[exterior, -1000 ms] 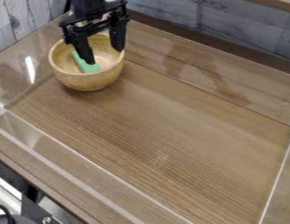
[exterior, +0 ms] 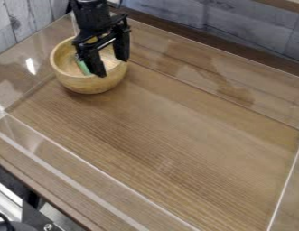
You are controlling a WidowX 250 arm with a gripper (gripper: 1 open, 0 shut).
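Note:
A round wooden bowl (exterior: 98,83) sits at the upper left of the wooden table, with a small green object (exterior: 83,67) inside it. My black gripper (exterior: 99,56) is over the bowl, open, its fingers reaching down beside the green object. Whether it touches that object cannot be told.
The wooden table (exterior: 188,144) is bare across the middle, right and front. Its edge runs along the left, with a dark area beyond at the lower left.
The gripper has moved down over the bowl and the green object. The bowl looks about where it was.

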